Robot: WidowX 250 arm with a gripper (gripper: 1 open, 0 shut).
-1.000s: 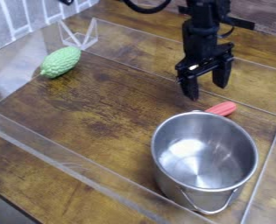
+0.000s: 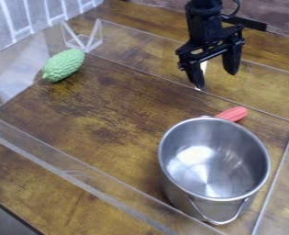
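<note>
My black gripper [image 2: 213,70] hangs at the top right over the wooden surface, fingers open and pointing down. A small pale object behind its left finger is partly hidden, and I cannot tell what it is. Below the gripper lies a red oblong object [image 2: 231,114], just behind a large steel pot [image 2: 214,161] at the lower right. A green bumpy oblong object [image 2: 63,65] lies at the upper left, well apart from the gripper.
Clear walls [image 2: 61,156] border the wooden work area. The middle and lower left of the wooden surface are bare. A white wire-like fixture stands at the upper left edge.
My gripper has risen and moved slightly back, away from the red object. The pot and the other objects look unmoved.
</note>
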